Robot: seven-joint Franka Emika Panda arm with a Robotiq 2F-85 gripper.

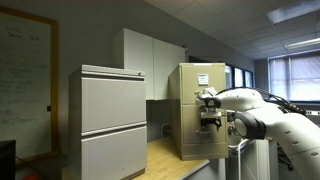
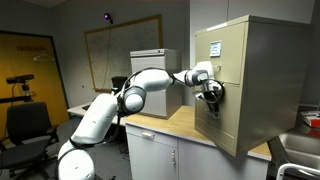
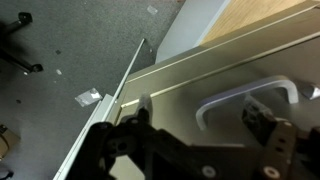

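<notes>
A tan filing cabinet [image 2: 257, 85] stands on the wooden counter. Its front carries a metal pull handle [image 3: 243, 98], a pale loop across the right half of the wrist view. My gripper is close to that front, its two fingers spread wide and open. One finger appears near or within the handle's loop and the other lies outside it, toward the cabinet's edge; contact cannot be made out. In exterior view 2 the gripper [image 2: 210, 100] is dark against the drawer front, and its fingertips are hard to separate. The drawers look shut.
A light grey cabinet [image 1: 108, 120] stands on the left part of the counter. White wall cupboards [image 1: 148, 62] hang behind. In the wrist view, grey floor [image 3: 75, 55] shows a black chair base at top left and several small white scraps.
</notes>
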